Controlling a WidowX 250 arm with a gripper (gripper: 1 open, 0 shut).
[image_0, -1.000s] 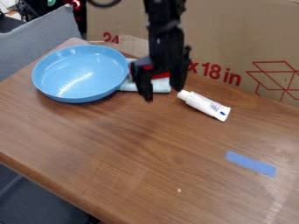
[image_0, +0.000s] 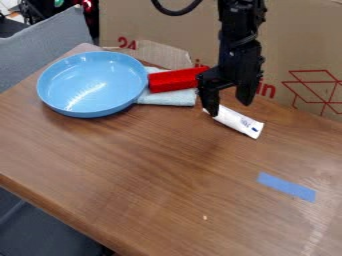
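Note:
My black gripper (image_0: 227, 94) hangs over the back of the wooden table, open, just above the left end of a white tube (image_0: 235, 123) with dark print. Whether it touches the tube is unclear. A red box (image_0: 175, 81) lies to the left of the gripper, partly behind it, with a pale rolled item (image_0: 167, 97) in front of it. A blue bowl (image_0: 91, 86) sits at the back left.
A strip of blue tape (image_0: 286, 186) is on the table at the right. Cardboard (image_0: 302, 72) stands behind the table. The middle and front of the table are clear.
The gripper has moved right, from in front of the red box and pale item to over the white tube, uncovering more of the red box.

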